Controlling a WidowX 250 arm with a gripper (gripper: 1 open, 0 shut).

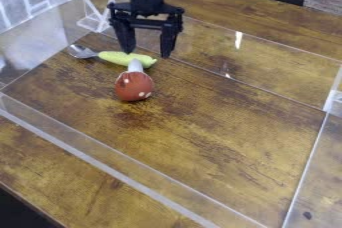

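Note:
My black gripper (146, 42) hangs at the top centre of the camera view, its two fingers spread open above a pale green, corn-like toy (120, 58). A red mushroom toy (134, 87) with white spots and a pale stem lies just below them. A silver fork or spoon (83, 52) lies to the left of the green toy. Whether anything touches my fingertips is hard to tell.
Clear low walls (323, 152) enclose the wooden table surface (227, 142). The middle and right of the enclosure are otherwise clear. A white rail stands at the back left.

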